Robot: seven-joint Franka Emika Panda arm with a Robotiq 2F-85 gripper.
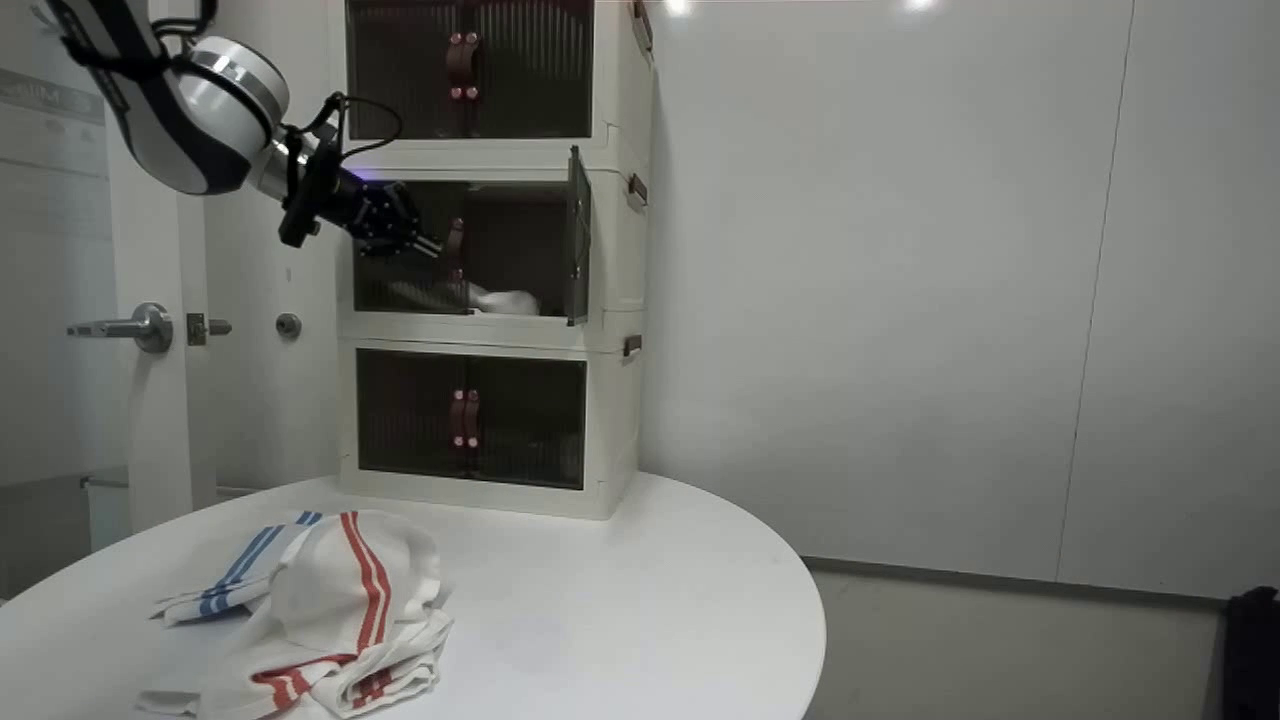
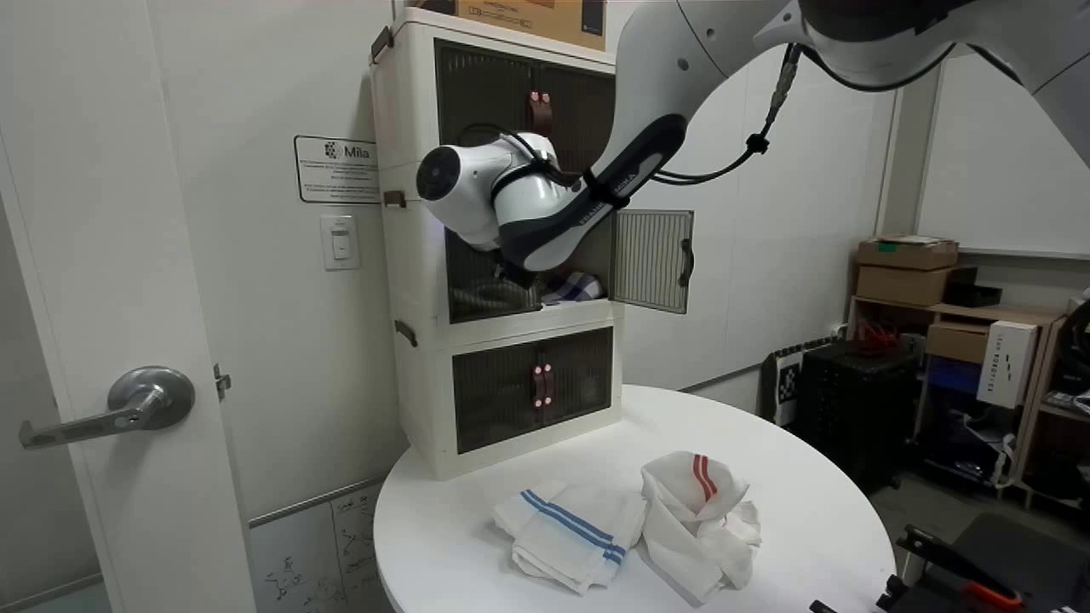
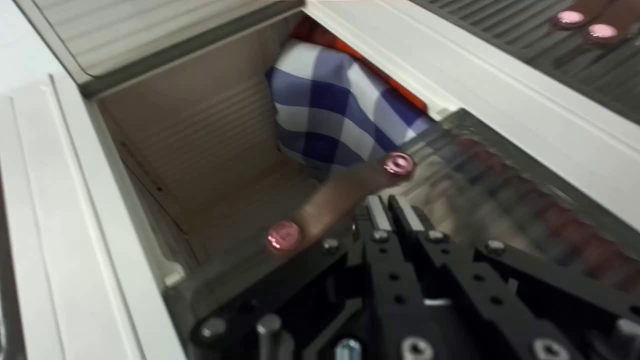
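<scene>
My gripper is shut, its two fingers close together with nothing visible between them. In exterior view 1 the gripper [image 1: 428, 247] points at the closed left door of the cabinet's middle compartment, just left of its brown strap handle [image 1: 456, 250]. The wrist view has that handle [image 3: 336, 201], with its pink studs, just beyond the fingertips; whether they touch cannot be told. The right door [image 1: 578, 238] of this compartment stands open. Inside lies a blue-and-white checked cloth [image 3: 321, 99]. Exterior view 2 hides the fingers behind the arm.
The top and bottom compartments [image 1: 528, 420] are closed. On the white round table [image 1: 648, 576] lie a red-striped towel [image 1: 342, 588] and a blue-striped towel [image 2: 572, 531]. The table's right side is clear. A house door with a lever handle [image 1: 132, 328] stands left of the cabinet.
</scene>
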